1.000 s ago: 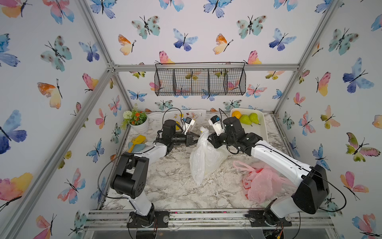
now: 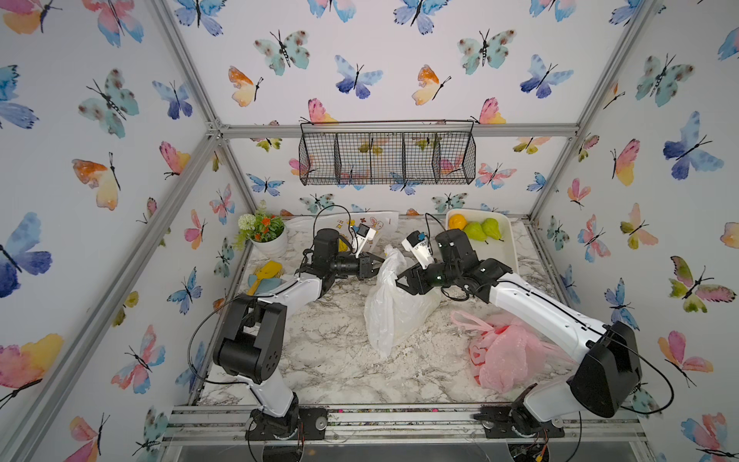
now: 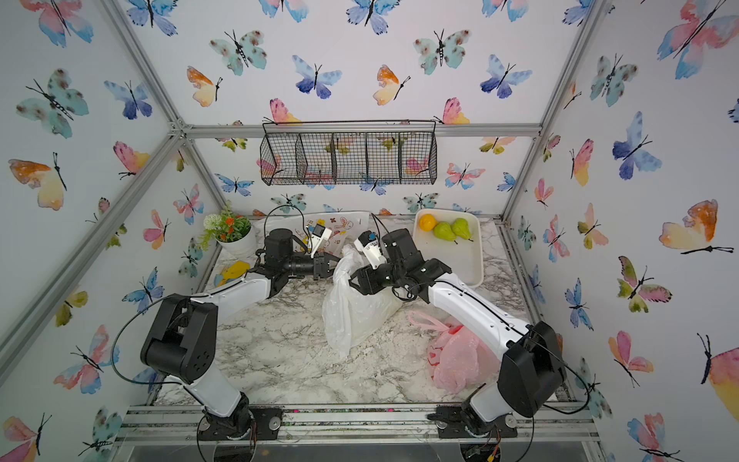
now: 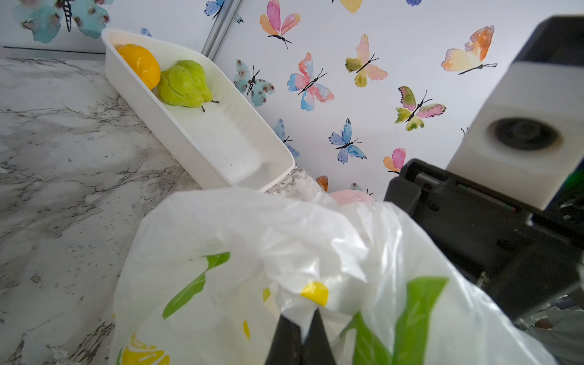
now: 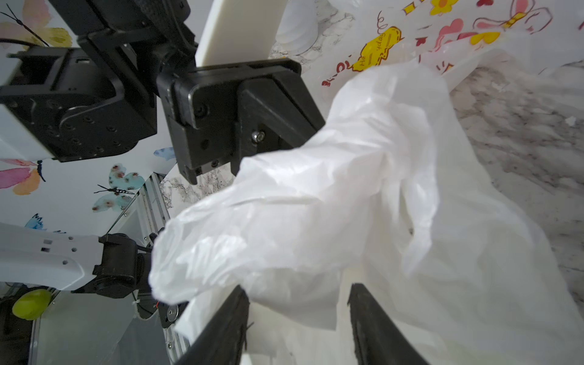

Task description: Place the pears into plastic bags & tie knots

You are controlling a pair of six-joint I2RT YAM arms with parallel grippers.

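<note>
A white plastic bag stands in the middle of the table, its top bunched upward. In the left wrist view, my left gripper is shut on the film of the bag's upper edge. From the bag's right side, my right gripper reaches in; in the right wrist view its fingers stand apart, with loose film in front of and between them. What the bag holds is hidden. Two green pears lie in a white tray at the back right. A pink plastic bag rests at the front right.
An orange fruit shares the tray. A flower pot and a yellow item stand at the left, and a wire basket hangs on the back wall. The front-left table is clear.
The right gripper is now nearer the front against the white bag's side. The left gripper has hardly moved.
</note>
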